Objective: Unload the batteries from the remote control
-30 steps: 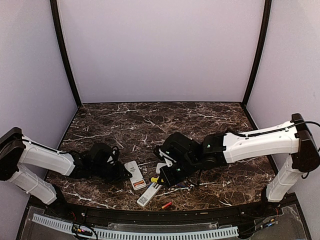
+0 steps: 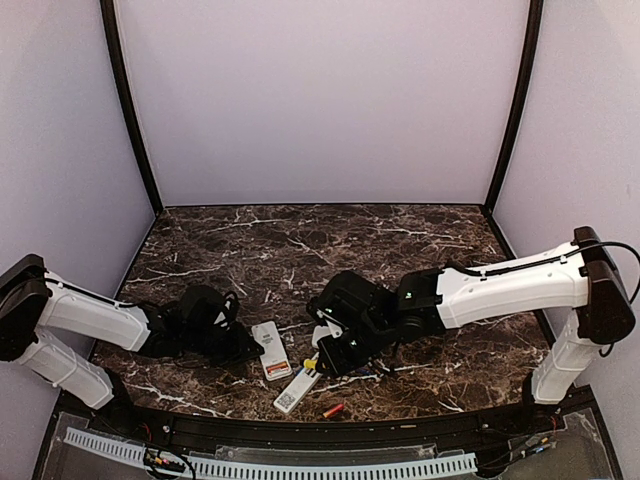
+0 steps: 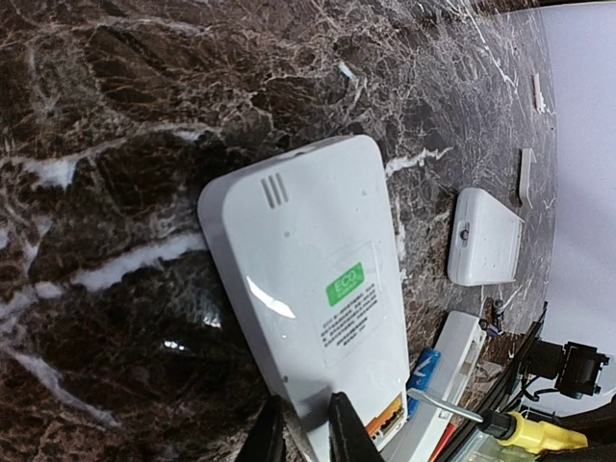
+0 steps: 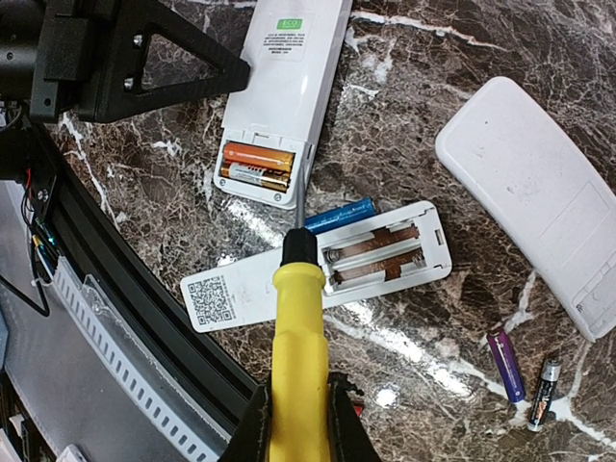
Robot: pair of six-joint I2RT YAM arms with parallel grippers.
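The white remote point(image 4: 279, 87) lies back-up, its compartment holding an orange battery point(image 4: 258, 156) and a second one. My left gripper is at the remote's side near the compartment end; whether it is open or shut is hard to see. My right gripper is shut on a yellow screwdriver point(image 4: 298, 346), whose metal tip reaches the compartment's edge. Another slim remote point(image 4: 221, 294) with an empty compartment lies beside it, a blue battery point(image 4: 342, 214) next to it.
A third white remote point(image 4: 525, 192) lies to the right. Loose purple point(image 4: 505, 366) and black batteries point(image 4: 543, 393) lie near it. The table's front rail point(image 2: 300, 432) is close; the back of the table is clear.
The right arm with the screwdriver has shifted slightly down toward the front since a second ago. The left arm shows little change.
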